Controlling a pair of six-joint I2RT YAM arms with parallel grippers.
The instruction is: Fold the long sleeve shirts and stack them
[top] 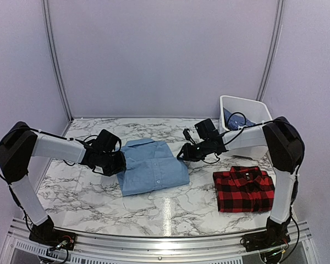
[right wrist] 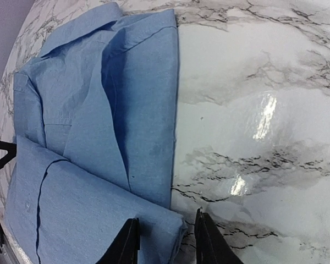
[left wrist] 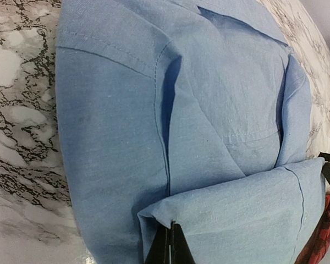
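A light-blue long sleeve shirt [top: 154, 173] lies in the middle of the table, its lower part folded up over the body and the collar [top: 138, 142] at the back. At the fold's left corner, my left gripper is shut, with the thin folded edge pinched at its tips. Over at the right corner of that fold, my right gripper stands open, the corner of cloth [right wrist: 173, 223] lying between its parted fingers but not gripped. A red and black checked shirt [top: 243, 190] lies folded at the right.
A white bin [top: 243, 100] with blue cloth [top: 239, 120] inside stands at the back right, close behind my right arm. Bare marble table [top: 99, 206] shows in front of and left of the blue shirt.
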